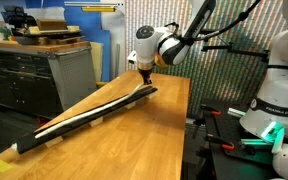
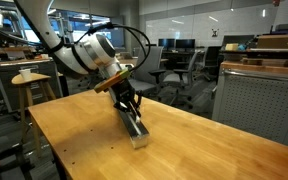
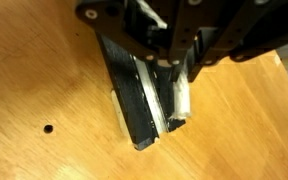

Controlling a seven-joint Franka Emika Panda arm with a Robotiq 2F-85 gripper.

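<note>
A long black rail [image 1: 79, 122] lies diagonally across the wooden table, with a pale strip [image 1: 69, 124] running along its top. At the rail's far end, my gripper [image 1: 147, 80] points down, close above it. In the wrist view the fingers are mostly dark and partly hidden, but a loose white end of the strip [image 3: 181, 97] sticks out from between them, beside the black rail [image 3: 134, 105]. The gripper looks shut on this strip. From the other side, the gripper [image 2: 137, 113] sits low over the rail's near end [image 2: 139, 141].
Bare wooden tabletop [image 1: 119, 150] surrounds the rail, with wide free room to its right in the second exterior view. A wooden stool [image 2: 39, 95] stands behind the table's left side. The white base of my own robot arm [image 1: 274, 95] stands at the right edge.
</note>
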